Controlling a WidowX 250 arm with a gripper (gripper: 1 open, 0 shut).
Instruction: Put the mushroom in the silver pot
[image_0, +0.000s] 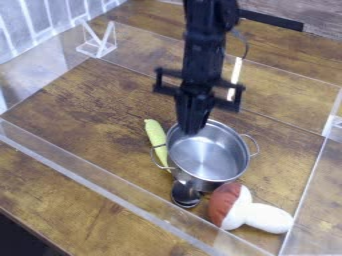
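Observation:
The silver pot (210, 161) stands near the front right of the wooden table, and the part of its inside that shows is bare. The mushroom (250, 211), with a reddish-brown cap and a thick white stem, lies outside it, just in front and to the right, its cap close to the pot's wall. My black gripper (191, 125) hangs over the pot's back rim, away from the mushroom. Its fingers are dark and blurred, so how far apart they stand cannot be made out; no object shows between them.
A yellow-green corn-like toy (156, 142) leans along the pot's left side. A small dark, shiny object (186, 195) sits at its front left. Clear low walls edge the table, and its left half (80, 120) is free.

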